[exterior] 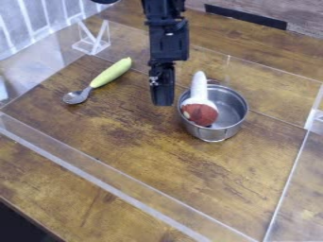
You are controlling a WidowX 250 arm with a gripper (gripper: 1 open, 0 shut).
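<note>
My gripper [161, 93] hangs at the centre, just left of a metal pot [225, 121], shut with nothing visible between its fingers. In the pot lies a white object with a red, rounded end [198, 109], its white end leaning on the rim toward the back. To the left, a metal spoon with a pale yellow-green handle [113, 72] lies on the wooden table [127, 170].
Clear plastic panels border the workspace, with a small clear bracket [93, 38] at the back left. The front and right of the table are clear.
</note>
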